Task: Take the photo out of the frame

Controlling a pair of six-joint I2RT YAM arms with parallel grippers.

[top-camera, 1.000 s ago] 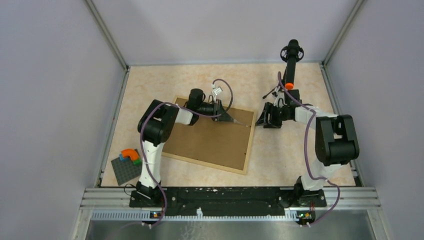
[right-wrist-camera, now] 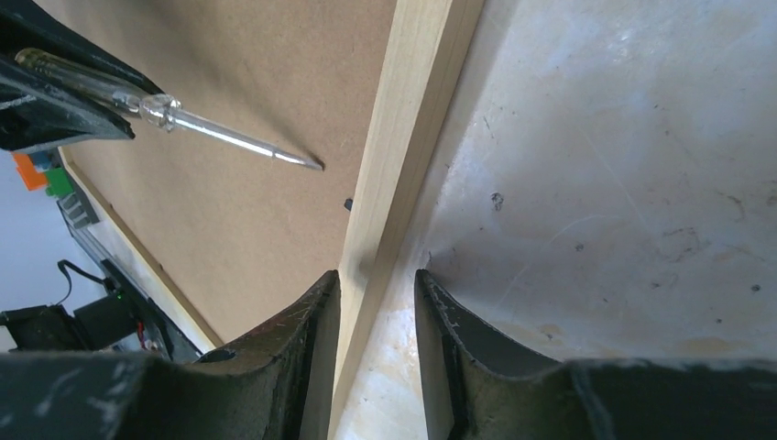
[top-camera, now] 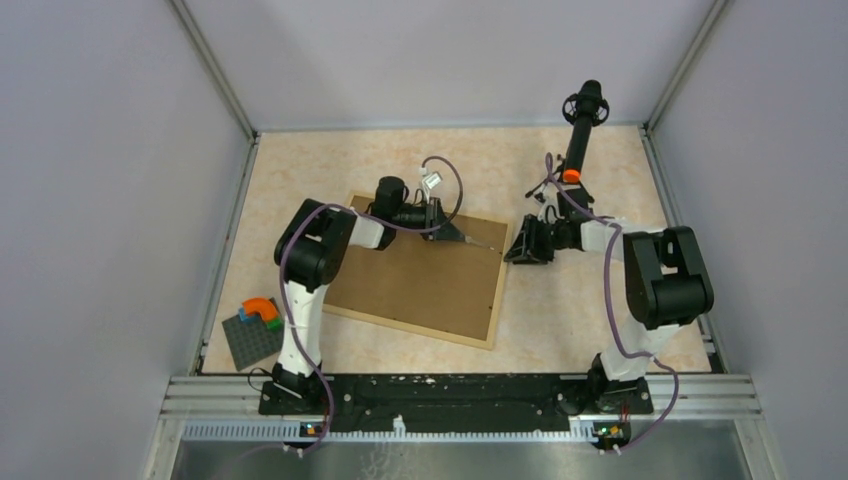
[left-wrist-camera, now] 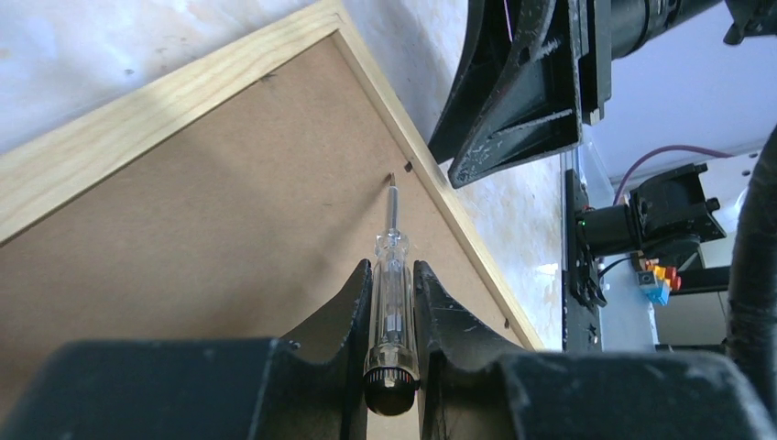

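The picture frame (top-camera: 497, 305) lies face down on the table, its brown backing board (top-camera: 430, 285) held inside a light wooden border (right-wrist-camera: 394, 156). Small dark tabs (right-wrist-camera: 348, 203) stick out along the border's inner edge. My left gripper is shut on a clear-handled screwdriver (left-wrist-camera: 392, 261), whose metal tip points at the board close to one tab (left-wrist-camera: 409, 167). At the frame's right side, my right gripper is part open, its fingers (right-wrist-camera: 307, 339) on either side of the wooden border. The photo is not visible.
A grey baseplate (top-camera: 248, 343) with an orange curved piece (top-camera: 260, 309) sits at the table's front left. A black post (top-camera: 583, 135) rises at the back right. Bare table (top-camera: 570, 320) lies right of the frame.
My right gripper has moved slightly left and toward the front, up to the frame's right border. The left gripper shifted a little left, still with the screwdriver.
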